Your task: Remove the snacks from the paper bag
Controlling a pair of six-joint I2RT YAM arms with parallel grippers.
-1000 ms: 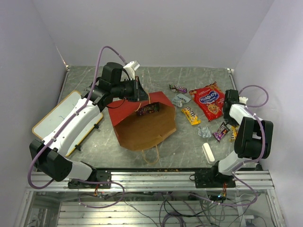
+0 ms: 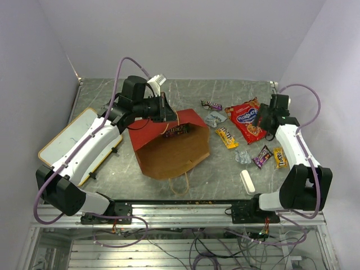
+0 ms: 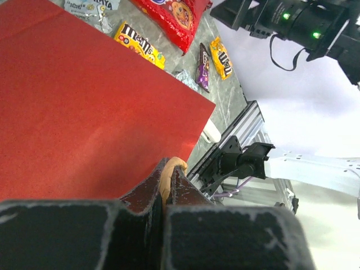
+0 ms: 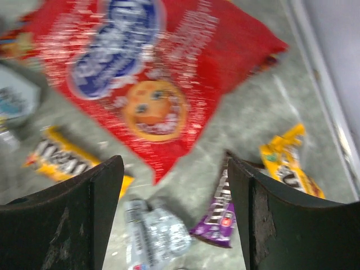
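The red paper bag (image 2: pixel 174 154) lies with its mouth toward the front, its brown inside showing. A dark M&M's pack (image 2: pixel 176 130) is visible in it. My left gripper is shut on the bag's tan rope handle (image 3: pixel 166 188) above the bag. Over by the right wall, my right gripper stands open with nothing between its fingers, above the snacks. On the table lie a red Keebler bag (image 2: pixel 248 120), a yellow M&M's pack (image 2: pixel 227 138), a purple pack (image 2: pixel 262 157), another yellow pack (image 2: pixel 280 157), a purple pack (image 2: pixel 211 105) and silvery packs (image 2: pixel 215 118).
A whiteboard (image 2: pixel 79 143) lies at the left under the left arm. A white block (image 2: pixel 247 182) rests near the front edge. Bare table shows between the bag's front and the white block, and behind the bag.
My right gripper swung to the left over the Keebler bag's right side. The yellow pack on the far right came into clearer view. Left arm and bag stayed still.
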